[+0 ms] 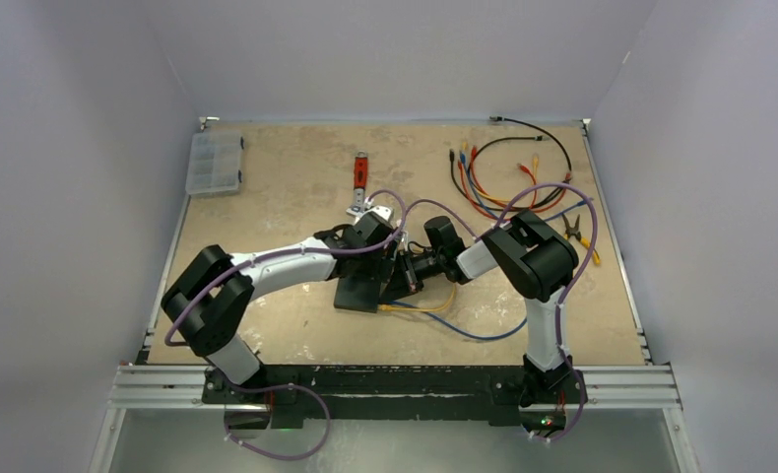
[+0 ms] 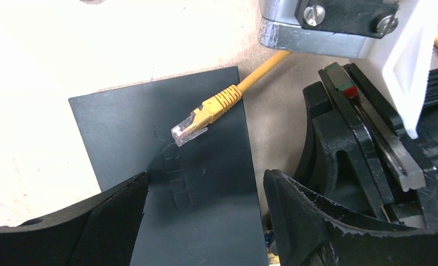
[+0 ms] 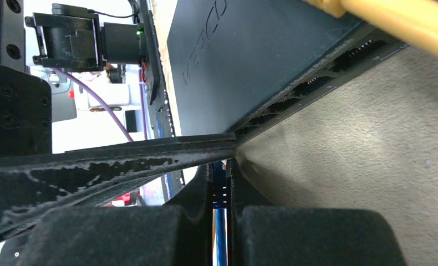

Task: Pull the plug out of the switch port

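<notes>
The dark flat switch [image 1: 356, 294] lies on the board, partly covered by my arms. My left gripper is open over its top face, with nothing between the fingers. A clear-tipped yellow plug [image 2: 208, 115] lies loose on the switch. At the switch's port edge [image 3: 311, 80], my right gripper is shut on the blue cable's plug end [image 3: 220, 180], most of it hidden by the fingers. The blue cable [image 1: 464, 333] curves away to the right. A dark finger of the left gripper reaches close to the right fingertips in the right wrist view.
The loose yellow plug's cable [image 1: 420, 309] runs from the switch's front right. Several coloured cables [image 1: 513, 177] lie at the back right beside pliers [image 1: 580, 233]. A red-handled wrench [image 1: 360, 172] lies behind the switch, a clear box [image 1: 214, 163] at the back left. Front left is clear.
</notes>
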